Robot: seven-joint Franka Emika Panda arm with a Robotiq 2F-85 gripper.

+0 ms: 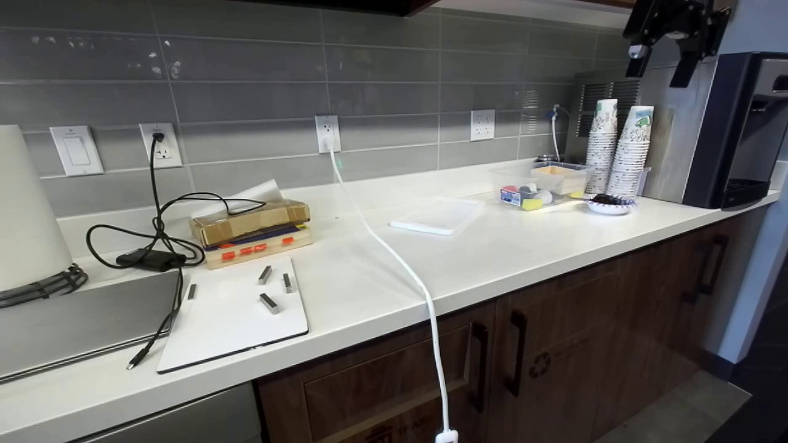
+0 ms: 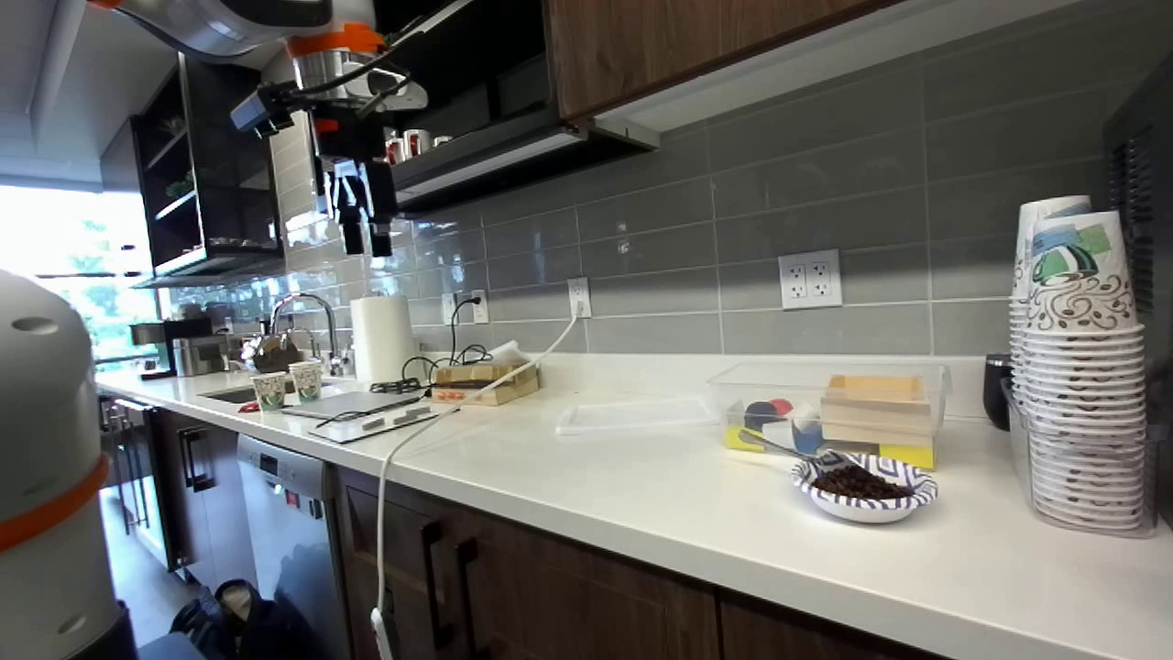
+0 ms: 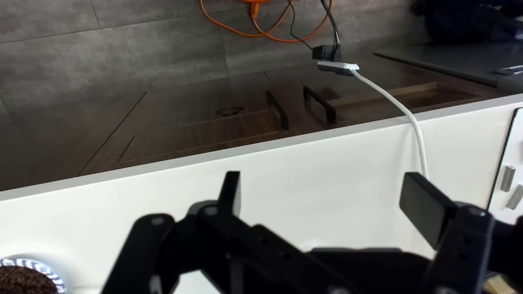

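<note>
High above the counter, my gripper stands open at the upper right of exterior view 1, its two fingers wide apart and nothing between them. In the wrist view, bare white counter shows between the black finger pads. Exterior view 2 has the gripper hanging at upper left, far over the worktop. A patterned bowl of dark beans or grounds sits on the counter with a spoon resting in it. Several small metal blocks lie on a white board.
Stacks of paper cups and a clear bin stand at the counter's far end. A white power cord crosses the counter and hangs over its front edge. A clear lid lies mid-counter, with free room around it.
</note>
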